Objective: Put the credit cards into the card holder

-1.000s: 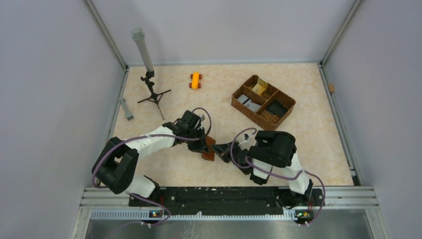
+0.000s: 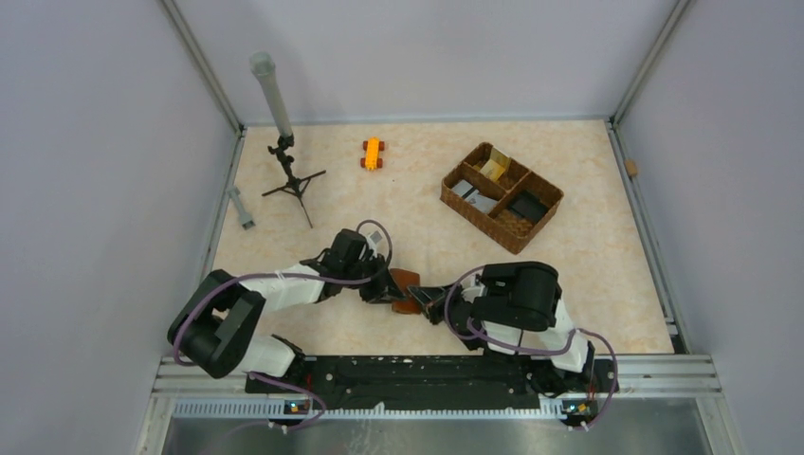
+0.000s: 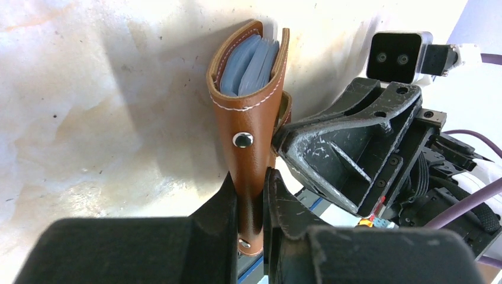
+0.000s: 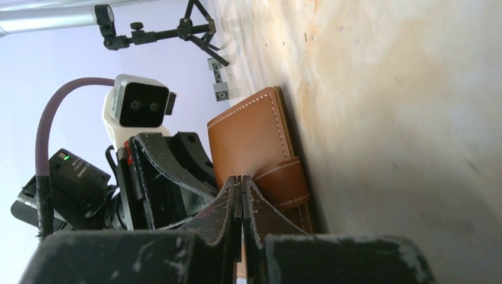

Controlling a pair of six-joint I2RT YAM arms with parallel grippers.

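Observation:
A brown leather card holder is at the front middle of the table between both grippers. My left gripper is shut on it; from above, clear sleeves show in its top opening, and a snap stud is on its side. My right gripper is shut against the holder's stitched face and strap, with nothing visible between its fingertips. I cannot make out any loose credit cards beside the holder.
A divided wicker basket with assorted items stands at the back right. An orange toy car sits at the back, a black tripod at the left. The table around the holder is otherwise clear.
Both grippers and the card holder have moved toward the front of the table, the left arm also slightly leftward. The basket and other objects are unmoved.

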